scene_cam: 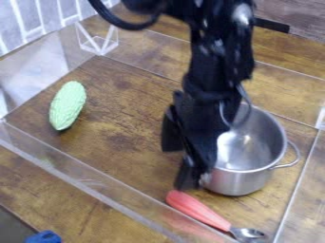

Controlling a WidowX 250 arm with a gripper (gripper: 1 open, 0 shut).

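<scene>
My black gripper [191, 142] is blurred and stands open, low over the left part of the steel pot [257, 157], hiding much of it; I cannot see anything between its fingers. A spoon with a red handle [199, 209] lies in front of the pot, its metal end toward the right. A green corn cob or similar bumpy vegetable [67, 103] lies on the wooden board at the left.
Clear low walls border the wooden work area [95, 147]. A small blue object [42, 237] sits outside them at the bottom left. The middle left of the board is free.
</scene>
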